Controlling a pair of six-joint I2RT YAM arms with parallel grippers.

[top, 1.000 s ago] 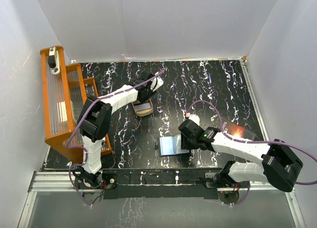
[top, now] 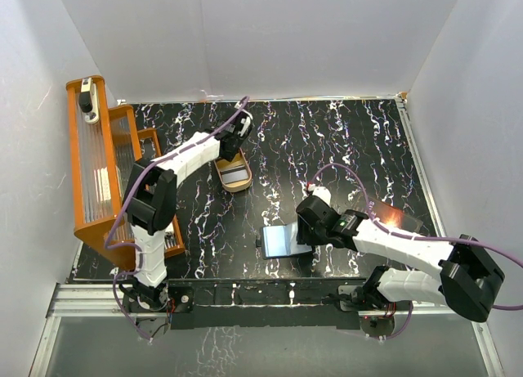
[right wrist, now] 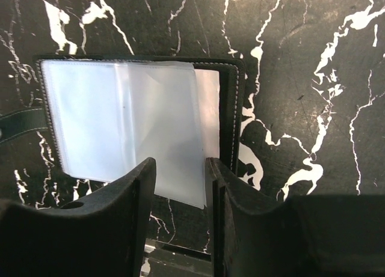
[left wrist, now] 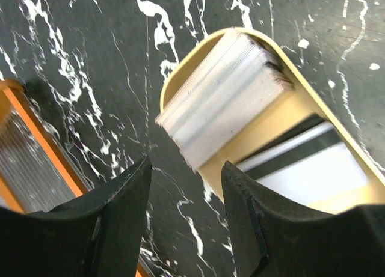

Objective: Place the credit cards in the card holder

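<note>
White cards (left wrist: 222, 100) rest at one end of a tan oval tray (left wrist: 304, 79), partly overlapping its rim. Another white card (left wrist: 313, 169) with a black stripe lies at the tray's other end. My left gripper is open above the tray's side, nothing between its fingers. The black card holder (right wrist: 231, 109) lies unfolded on the table, its clear sleeves (right wrist: 165, 121) facing up. Over its lower edge, my right gripper stands part open, one finger (right wrist: 216, 172) at the free edge of a clear sleeve. Whether it touches the sleeve, I cannot tell.
An orange-framed rack (top: 90, 172) stands along the left side. A dark printed card or leaflet (top: 392, 216) lies at the right, behind the right arm. Between the tray and the right wall, the back of the marble-patterned table (top: 327, 132) is clear.
My left gripper has shifted a little to the left and turned over the tray, showing more of the tray. The right arm has barely moved; the card holder stays put.
</note>
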